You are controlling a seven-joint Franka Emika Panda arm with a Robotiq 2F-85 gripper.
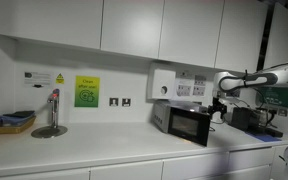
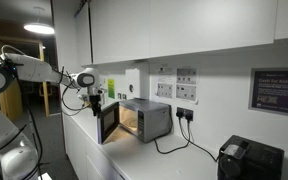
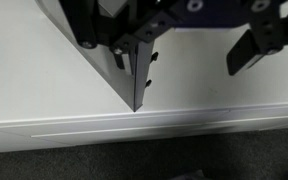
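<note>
A microwave (image 2: 156, 119) stands on the white counter (image 1: 104, 153) against the back wall. Its dark door (image 2: 108, 122) is swung open in exterior view 2, with the lit interior showing behind it. In exterior view 1 the door (image 1: 190, 127) faces the camera. My gripper (image 1: 217, 107) hangs just to the door's right, above the counter. The wrist view has the fingers of my gripper spread wide, nothing held between them. The microwave door's edge (image 3: 137, 85) runs by the left finger; whether they touch, I cannot tell.
A second black appliance (image 2: 248, 160) stands farther along the counter. A tap (image 1: 52, 115) and a wooden tray with blue items (image 1: 14, 122) are at the far left. Cupboards (image 1: 129, 25) overhang the counter. The counter's left half is mostly clear.
</note>
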